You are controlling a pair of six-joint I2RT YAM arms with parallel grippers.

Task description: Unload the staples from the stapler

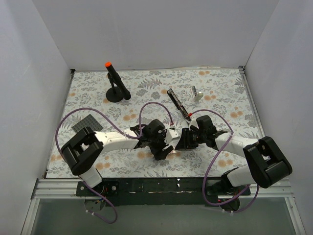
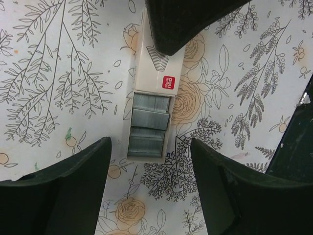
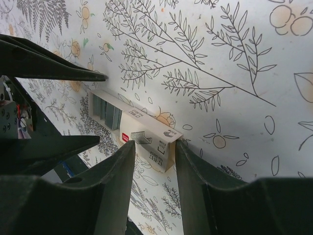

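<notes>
The staple box point(image 2: 159, 68), white with a red logo, lies on the patterned table, its tray point(image 2: 146, 127) of grey staple strips slid out at one end. My left gripper is part open at that tray end, a finger on either side, low to the table. My right gripper is at the other end, its fingertips part open close about the box end point(image 3: 166, 154); whether they touch it is unclear.
A long black stapler point(image 1: 178, 104) lies at the back, a small white block point(image 1: 196, 95) beside it. A black stand point(image 1: 116, 93) and a dark grid pad point(image 1: 88, 123) are on the left.
</notes>
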